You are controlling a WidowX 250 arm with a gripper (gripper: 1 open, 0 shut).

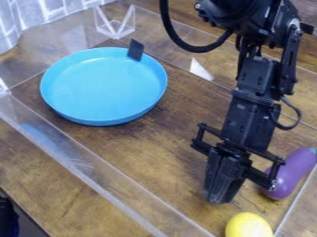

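Observation:
My gripper point(224, 188) is low over the wooden table on the right, its fingertips at or very near the surface; it appears shut, with nothing visible between its fingers. A purple eggplant-like object point(290, 173) lies just right of it, and a yellow object point(249, 227) sits below it at the bottom edge. A blue plate point(103, 85) rests at the upper left.
Clear plastic walls run along the lower left and right of the work area. A small dark block point(135, 49) stands behind the plate. The middle of the table point(124, 153) is bare.

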